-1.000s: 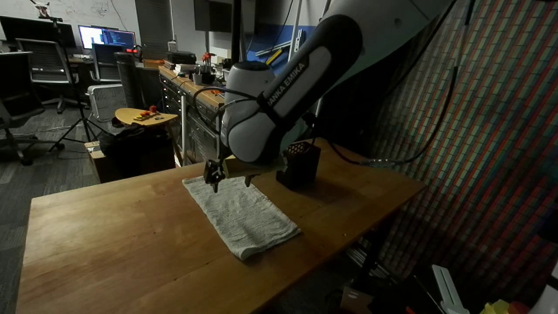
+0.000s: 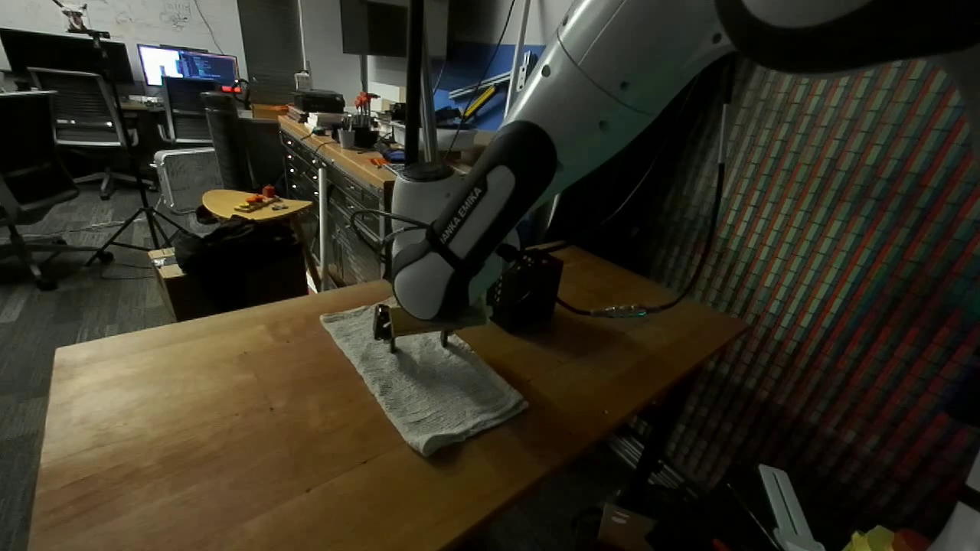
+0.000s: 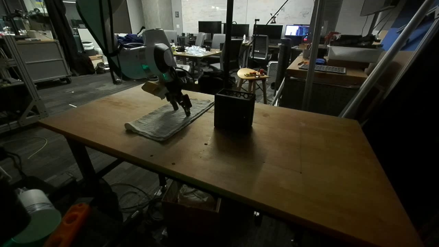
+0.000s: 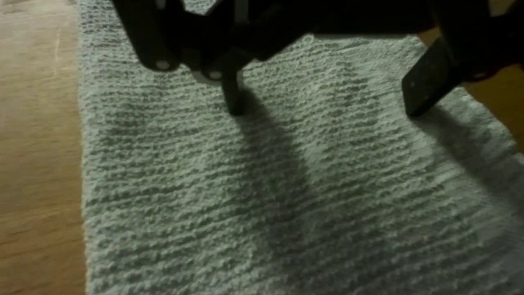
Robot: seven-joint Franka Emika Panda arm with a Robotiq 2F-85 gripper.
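Observation:
A pale grey-green ribbed towel (image 2: 441, 390) lies spread on the wooden table, its surface mostly flat. In exterior view 2 the same towel (image 3: 158, 123) has a slightly rolled near-left edge. My gripper (image 2: 419, 346) points down over the far half of the cloth, open, with its fingers well apart. From the wrist, both fingertips of the gripper show close above or touching the towel (image 4: 196, 196); which of the two I cannot tell. Nothing is pinched between them.
A black perforated box (image 3: 233, 109) stands upright on the table beside the towel, near the arm. The rest of the table (image 2: 202, 413) is bare. Past its edges are the floor and, farther back, a small stool (image 3: 251, 74).
The arm and open gripper have come down toward the towel and turned a little, with the fingers now lower over it. The towel and the black box lie as before.

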